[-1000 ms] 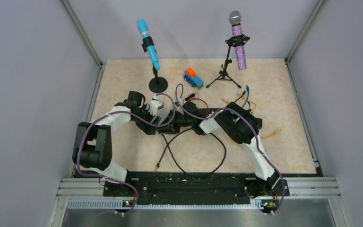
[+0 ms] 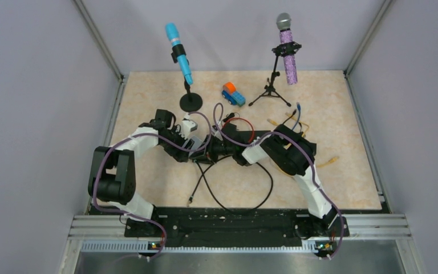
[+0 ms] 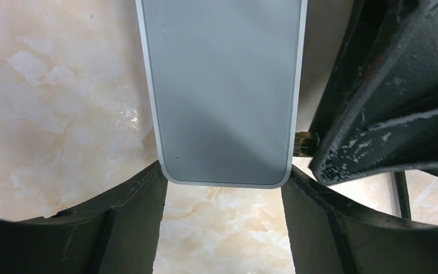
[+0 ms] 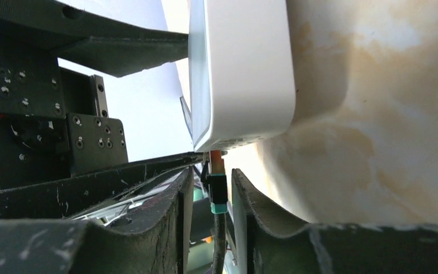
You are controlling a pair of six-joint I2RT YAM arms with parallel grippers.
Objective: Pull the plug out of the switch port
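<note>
The switch, a pale box (image 3: 222,97), sits between the fingers of my left gripper, which touch its two lower corners in the left wrist view. In the right wrist view its white side (image 4: 251,68) shows, with the plug (image 4: 218,185) at its lower end. A gold-brown stretch of the plug is visible between the box and its dark body, so it is not fully hidden in the port. My right gripper stands around the plug, with a narrow gap visible beside it. From above, arms hide most of the contact.
A black cable (image 2: 271,185) loops across the front of the table. A blue microphone on a stand (image 2: 191,103), a toy car (image 2: 234,94) and a tripod microphone (image 2: 271,91) stand behind. Yellow cables (image 2: 328,162) lie to the right.
Around my right gripper, the arm and the black cable have shifted very slightly to the right. The left arm shows hardly any movement.
</note>
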